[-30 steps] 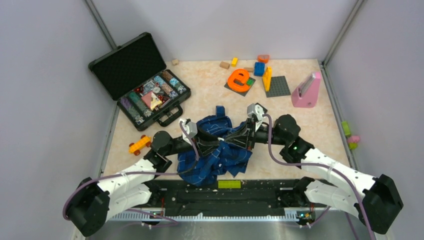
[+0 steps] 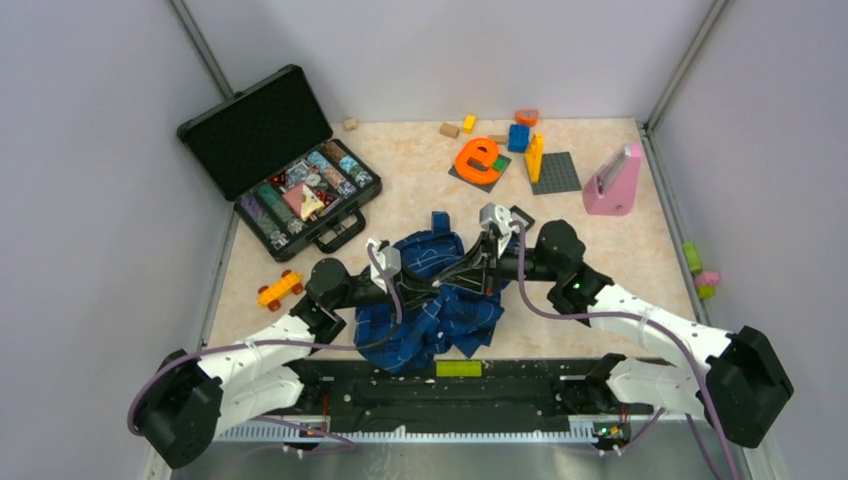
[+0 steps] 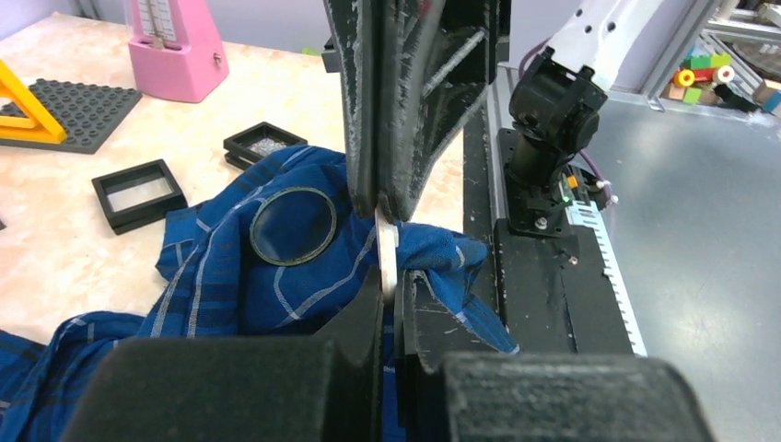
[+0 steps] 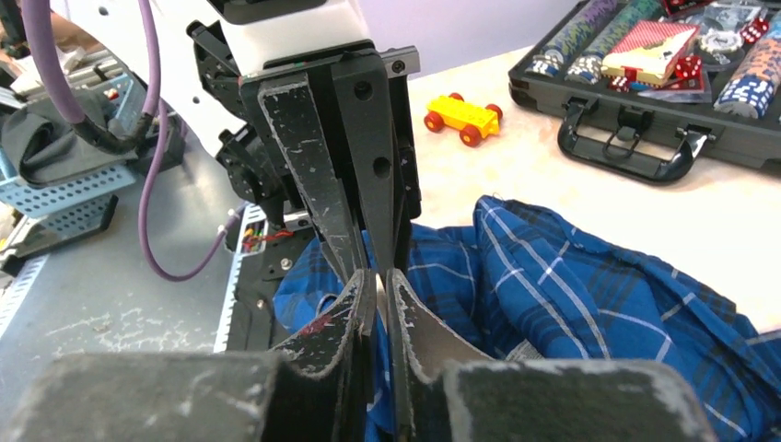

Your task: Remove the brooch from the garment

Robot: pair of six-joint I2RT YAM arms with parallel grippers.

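Observation:
The brooch (image 3: 388,253) shows edge-on in the left wrist view as a thin, pale piece with a small knob on one side. My left gripper is shut on its lower end. From above, the fingertips of my right gripper meet its upper end, only a narrow gap apart; whether they grip it is unclear. A pale sliver shows between those tips in the right wrist view. The garment (image 2: 405,335), blue plaid cloth, lies bunched under both grippers. Cloth close to the brooch is partly hidden, so whether they are joined cannot be told.
A black case (image 2: 310,195) stands open at the back left, with a yellow toy car (image 2: 280,290) in front of it. Small black frames (image 3: 138,195) lie just beyond the cloth. A pink metronome (image 2: 613,182) stands at the right; the tabletop before it is clear.
My right gripper has moved left, closer to my left gripper and the brooch. The left arm has shifted only slightly. The garment lies about where it was.

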